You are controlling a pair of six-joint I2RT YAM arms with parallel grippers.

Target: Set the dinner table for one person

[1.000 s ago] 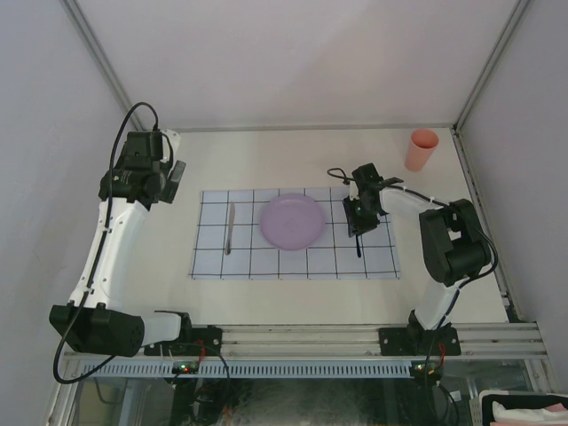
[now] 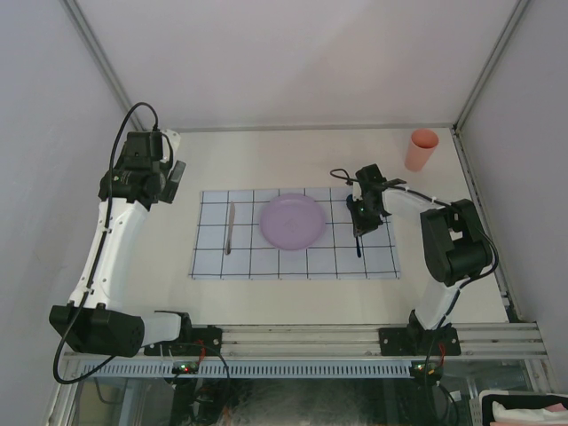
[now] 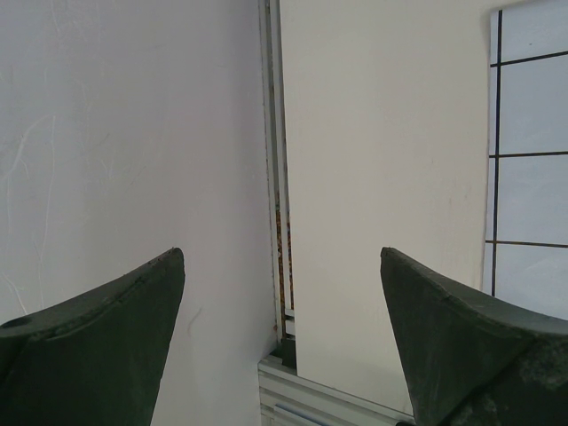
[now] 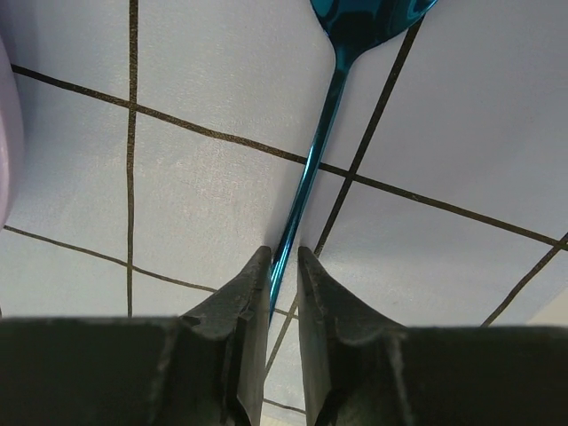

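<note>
A purple plate [image 2: 292, 221] rests mid-mat, with a silver knife [image 2: 230, 227] left of it. A teal spoon [image 4: 319, 133] lies right of the plate, its handle running between the fingertips of my right gripper, which are slightly apart and low at the handle; whether they grip it cannot be told. My left gripper stands open and empty at the left side, over the table's edge. A pink cup [image 2: 421, 149] stands at the back right.
The grid placemat [image 2: 209, 262] covers the middle of the table. Bare table surrounds it at back and front. Walls close in the sides and back.
My right gripper has shifted very slightly over the spoon. The left arm, plate, knife and cup look unchanged.
</note>
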